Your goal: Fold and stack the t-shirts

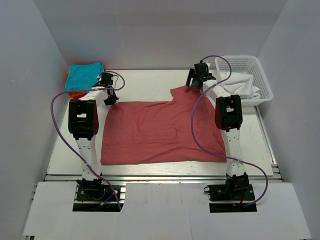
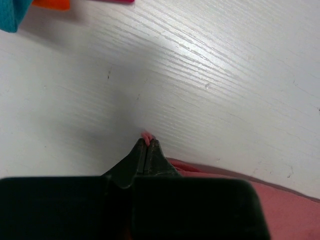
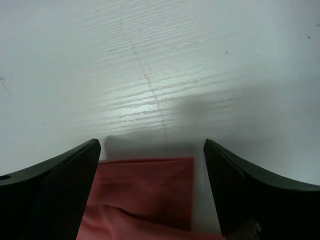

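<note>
A red t-shirt (image 1: 155,130) lies spread flat across the middle of the table. My left gripper is shut at its top left corner, with a small tip of red cloth (image 2: 147,135) between the fingertips. My right gripper stands open over the upper right part of the shirt, where a sleeve edge (image 3: 150,185) lies between and below its fingers.
A folded teal cloth (image 1: 82,75) rests on other coloured cloth at the back left. A white basket (image 1: 265,85) with white cloth (image 1: 240,86) stands at the back right. The table's back middle is bare.
</note>
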